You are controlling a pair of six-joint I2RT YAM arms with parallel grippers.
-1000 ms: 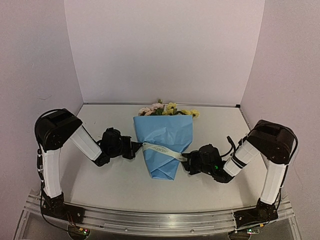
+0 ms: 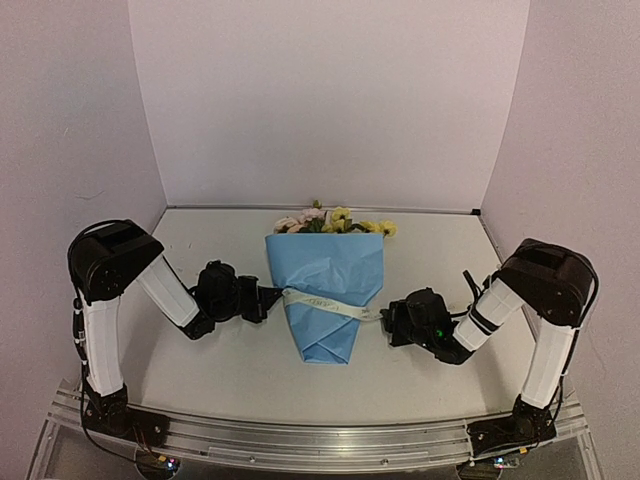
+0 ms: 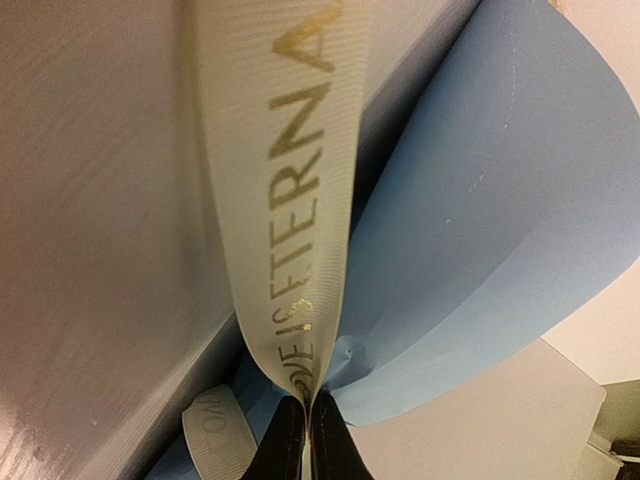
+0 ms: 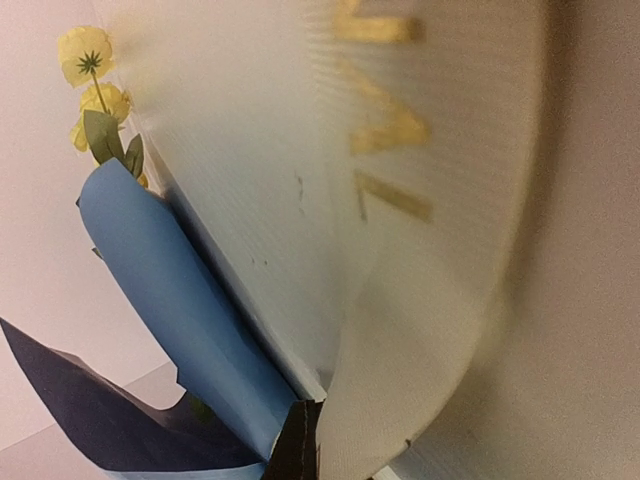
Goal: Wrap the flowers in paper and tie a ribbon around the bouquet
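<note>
A bouquet of flowers (image 2: 339, 222) wrapped in blue paper (image 2: 327, 262) lies on the table, blossoms toward the back. Across the front of the wrap runs a cream ribbon (image 2: 326, 305) with gold lettering. My left gripper (image 2: 279, 293), at the wrap's left edge, is shut on the ribbon, which bunches between its fingertips in the left wrist view. Just off the wrap's right edge, my right gripper (image 2: 384, 318) is shut on the ribbon's other side. In the right wrist view the ribbon (image 4: 420, 330) covers one finger; the other finger (image 4: 292, 440) shows dark beside it.
The white tabletop (image 2: 230, 375) is clear in front of the bouquet and to both sides. A metal rail (image 2: 320, 440) runs along the front edge. White walls (image 2: 330, 110) close off the back and sides.
My right gripper has moved right, off the wrap's edge, and more ribbon shows stretched toward it. The bouquet and left gripper have shifted very slightly left.
</note>
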